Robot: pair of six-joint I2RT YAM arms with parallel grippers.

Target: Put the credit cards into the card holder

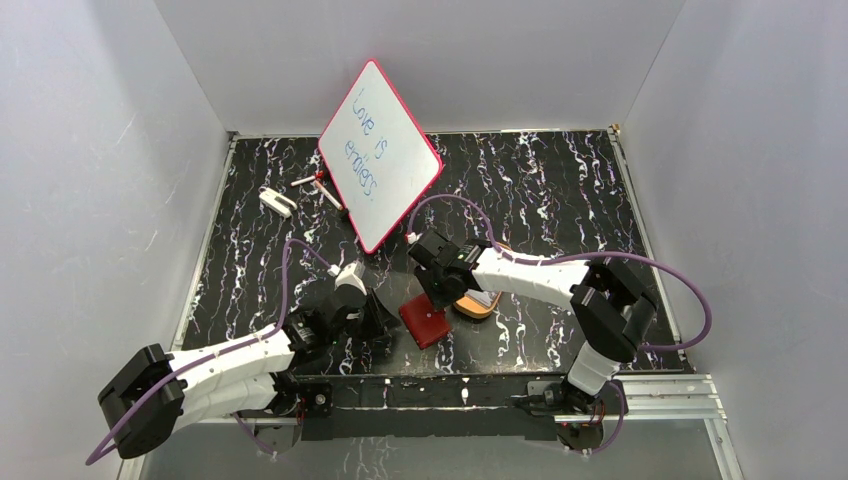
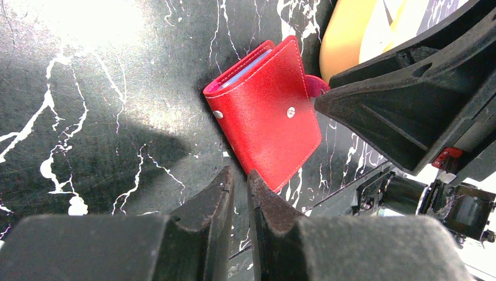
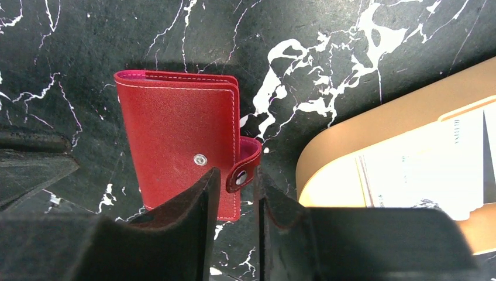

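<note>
The red leather card holder (image 1: 423, 322) lies on the marble table between my grippers, its snap strap (image 3: 244, 167) sticking out at one side and a blue sliver in its opening (image 2: 245, 69). My left gripper is left of the holder, fingertips close together, nothing visible between them. My right gripper is over the holder by the strap, fingertips a narrow gap apart; whether it grips the strap is unclear. White cards (image 3: 409, 167) lie in an orange tray (image 3: 327, 152) beside the holder, partly under my right arm.
A whiteboard (image 1: 380, 150) with writing stands at the back, with markers (image 1: 327, 195) and a white eraser (image 1: 278, 202) to its left. The back right of the table is clear. The table's front edge is close below the holder.
</note>
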